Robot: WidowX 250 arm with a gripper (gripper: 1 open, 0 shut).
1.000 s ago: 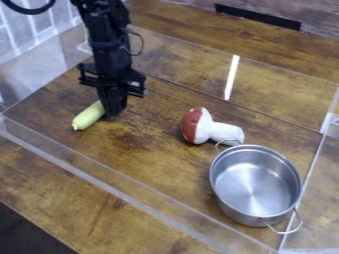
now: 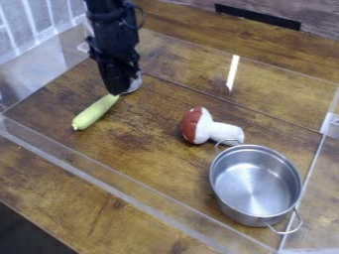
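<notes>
My black gripper [image 2: 117, 81] hangs at the upper left, just above the far end of a pale yellow-green elongated object [image 2: 93, 113] lying on the wooden surface. Its fingers look shut, with nothing clearly held between them. A whitish item [image 2: 131, 86], partly hidden by the gripper, is behind it.
A red-and-white toy [image 2: 203, 127] lies near the middle right, beside a steel pot [image 2: 252, 184] at the lower right. Clear panels border the wooden work area [image 2: 146, 169]. The far middle is clear apart from a white strip [image 2: 233, 71].
My gripper has risen and moved back, away from the yellow-green object, uncovering more of it. The object, toy and pot look unmoved.
</notes>
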